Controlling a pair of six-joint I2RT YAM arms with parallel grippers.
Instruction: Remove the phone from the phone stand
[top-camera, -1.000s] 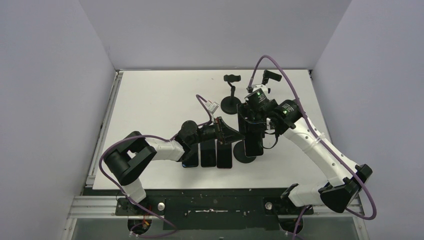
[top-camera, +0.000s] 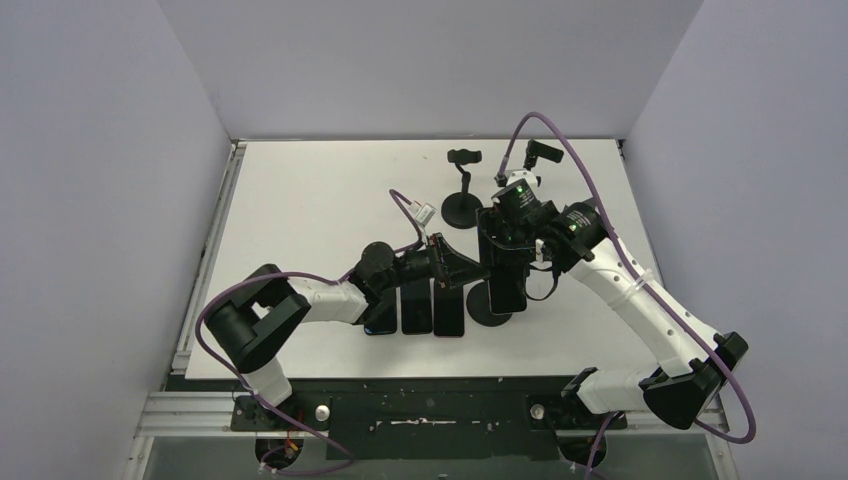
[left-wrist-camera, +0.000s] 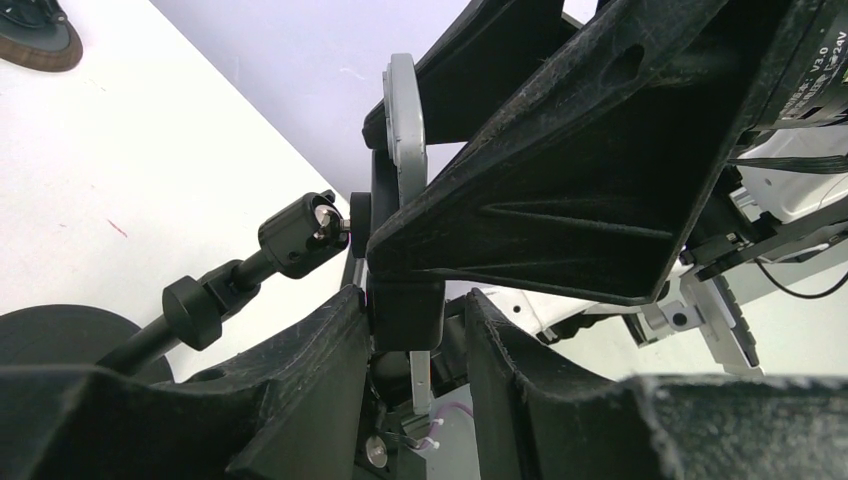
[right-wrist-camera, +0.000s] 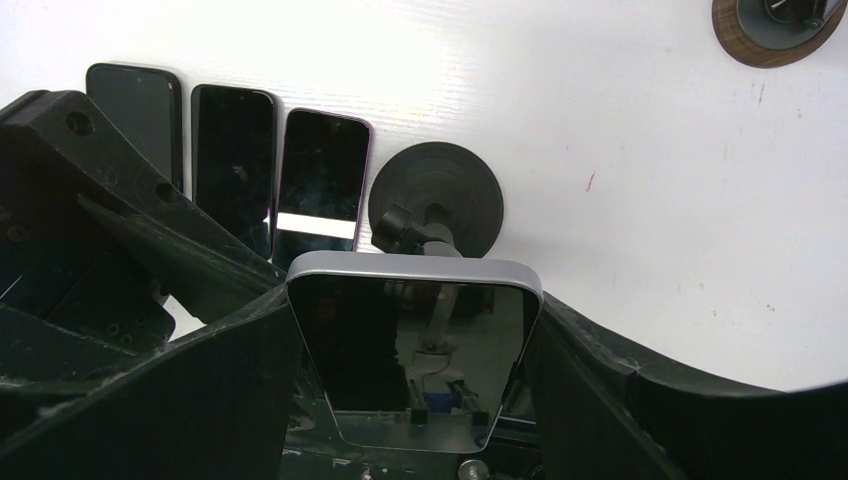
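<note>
A black phone with a silver frame (right-wrist-camera: 415, 263) stands steeply tilted over the round base of its stand (right-wrist-camera: 470, 205). My right gripper has a finger against each long side of this phone. From above, the phone's lower part (top-camera: 508, 292) shows below the right gripper. In the left wrist view the stand's black clamp block (left-wrist-camera: 408, 318) sits at the phone's edge, with the jointed stem (left-wrist-camera: 193, 312) behind it. Around that block are the part-open fingers of my left gripper, with a gap on the right side.
Three phones lie side by side left of the stand, the nearest one (right-wrist-camera: 322, 170) close to its base. Another stand (top-camera: 461, 205) is farther back, and one more holder (top-camera: 543, 152) shows behind the right arm. The table's left part (top-camera: 300, 210) is clear.
The right arm and the phone have shifted very slightly right and toward the front edge. The left arm looks almost unchanged.
</note>
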